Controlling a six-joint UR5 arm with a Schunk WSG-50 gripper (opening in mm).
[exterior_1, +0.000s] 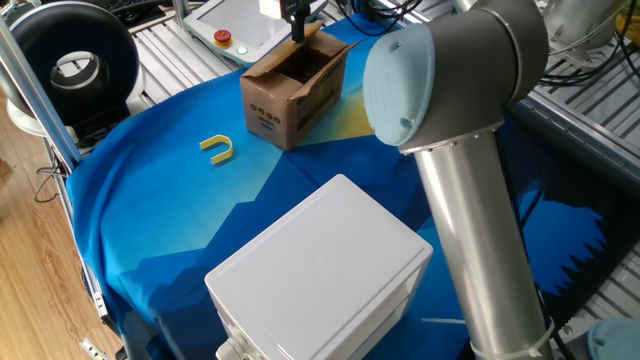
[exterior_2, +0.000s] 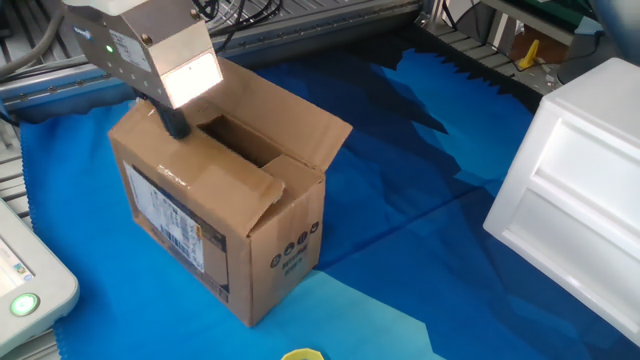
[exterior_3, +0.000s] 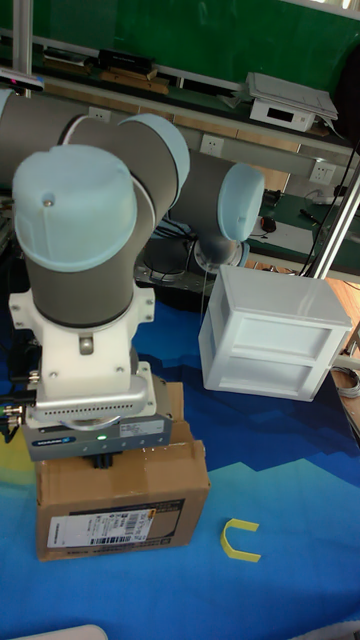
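A brown cardboard box stands upright on the blue cloth, its top partly open. The long flap on its labelled side lies folded inward over the opening. Opposite it, another long flap stands raised and leans outward, with a dark gap between the two. The black fingers of my gripper reach down to the folded flap and appear to touch it. They look closed together in all three views, with nothing visible between them. In exterior view 3 the gripper is at the box's top edge, its tips partly hidden.
A white drawer unit stands on the cloth apart from the box. A yellow U-shaped piece lies flat near the box. A teach pendant with a red button rests behind. Open cloth lies left of the drawer unit.
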